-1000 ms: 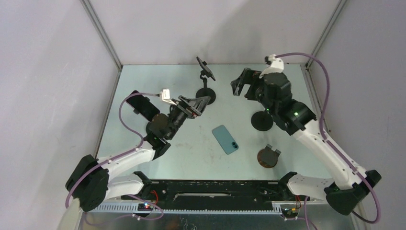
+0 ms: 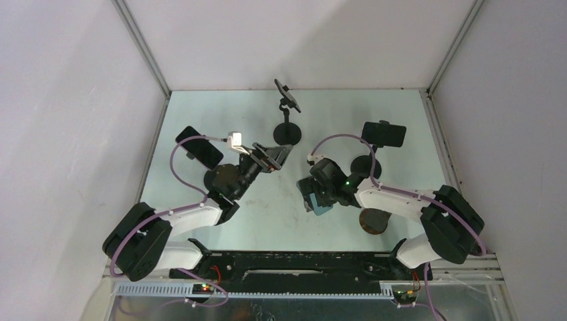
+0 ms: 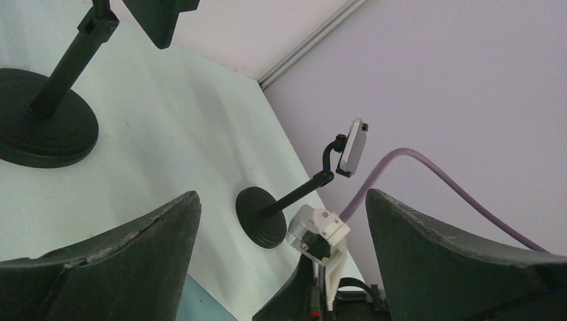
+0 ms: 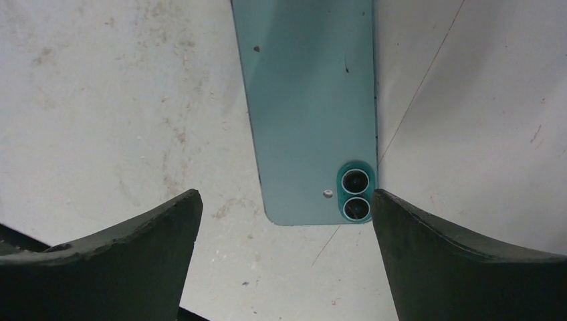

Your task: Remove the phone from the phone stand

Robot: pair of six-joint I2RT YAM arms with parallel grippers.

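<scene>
A teal phone (image 4: 307, 134) lies flat, camera side up, on the pale table (image 2: 267, 227). Over it, with fingers pointing down, is my right gripper (image 2: 310, 196), open; in the right wrist view its two fingers flank the phone's camera end, which shows clear between them. In the top view this gripper covers much of the phone (image 2: 321, 209). A low brown phone stand (image 2: 373, 221) at the right front carries no phone. My left gripper (image 2: 279, 159) hangs open over the middle-left of the table, nothing between its fingers.
Black round-based holders stand around: one with a dark panel (image 2: 199, 148) at left, one (image 2: 287, 134) at the back, one with another panel (image 2: 383, 134) at right. The front middle of the table is clear.
My right gripper has come down from the back right to the teal phone, moving left and forward. The left arm has shifted only slightly.
</scene>
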